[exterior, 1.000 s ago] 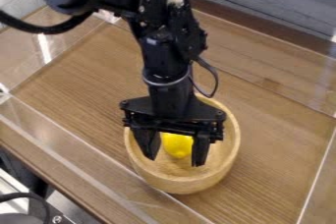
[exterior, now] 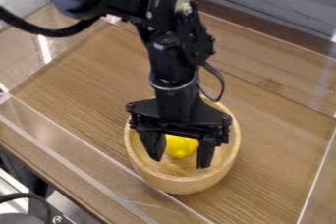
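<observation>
My black gripper (exterior: 179,153) hangs open over a round light-wood bowl (exterior: 183,179), its two fingers reaching down inside the rim on either side of a yellow object (exterior: 182,144). The yellow object rests in the bowl, partly hidden behind the gripper's body; whether the fingers touch it is unclear.
The wooden tabletop (exterior: 270,169) is mostly bare to the right and behind the bowl. Clear strips edge the table, and dark cables run at the lower left beyond it. A white panelled wall stands at the back.
The arm and gripper have shifted very slightly to the right, the fingers staying apart around the yellow object. The bowl looks unmoved.
</observation>
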